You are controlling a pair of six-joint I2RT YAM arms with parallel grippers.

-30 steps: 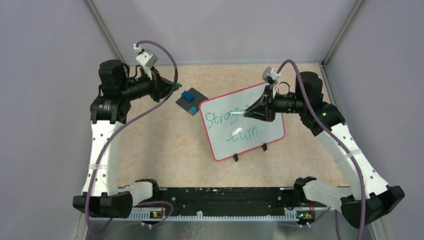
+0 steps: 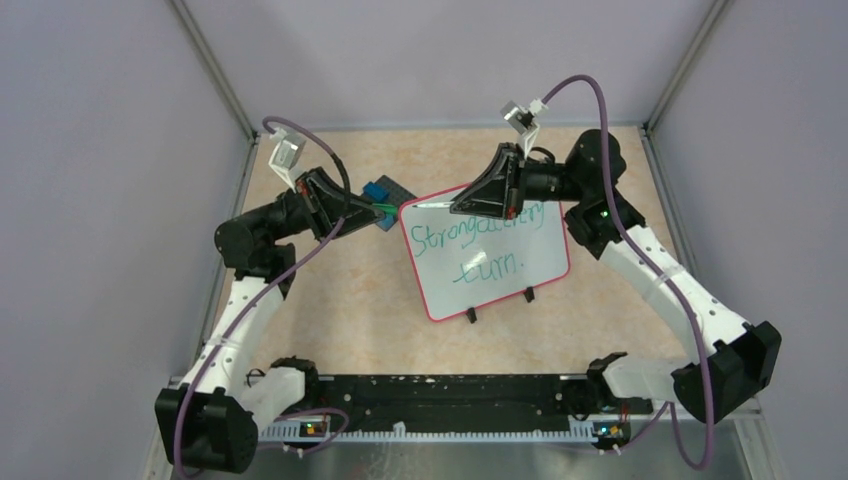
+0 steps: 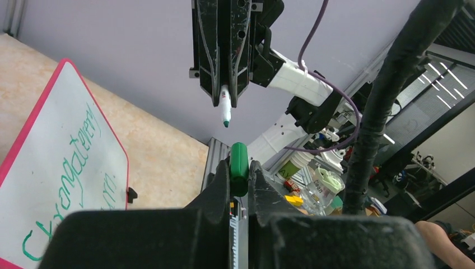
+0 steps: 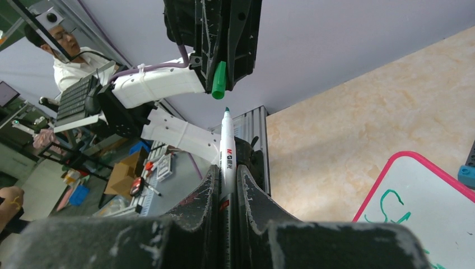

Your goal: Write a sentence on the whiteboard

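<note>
Green handwriting, with "turn." on its lower line, covers the pink-edged whiteboard (image 2: 455,292) in the top view; my right arm hides part of the upper line. My right gripper (image 2: 458,206) is shut on a white marker (image 4: 228,148), whose green tip is bare and points toward the left arm. Shut on a green cap (image 3: 239,168), my left gripper (image 2: 375,209) faces it from the other side. In the top view the marker tip and cap lie close together with a small gap. Both wrist views show them apart.
Behind the left gripper, a dark studded plate with blue blocks (image 2: 376,191) lies beside the whiteboard's upper left corner. Black feet (image 2: 471,315) hold the board's lower edge. The tabletop (image 2: 345,320) in front of the board is clear.
Both grippers have come toward each other above the board's upper left corner. The left moved right and toward the front with the cap; the right moved left with the marker.
</note>
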